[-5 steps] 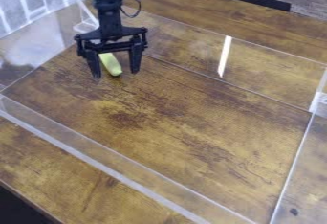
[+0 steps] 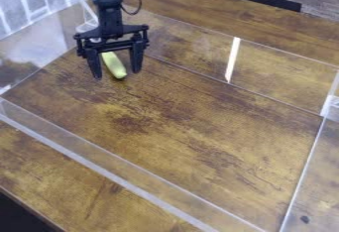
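My black gripper (image 2: 117,59) hangs in the upper left of the camera view, open, with its fingers spread apart. A pale yellow-green elongated object (image 2: 115,68) lies on the wooden surface between and just beneath the fingers. Part of it is hidden behind the gripper body, and whether the fingers touch it I cannot tell.
Clear low walls (image 2: 312,162) enclose the wooden floor (image 2: 199,127) around the gripper. The middle and right of this area are bare. A white, partly transparent structure stands at the back left.
The gripper has shifted very slightly to the left over the last second, still open. The yellow-green object looks to be in about the same place.
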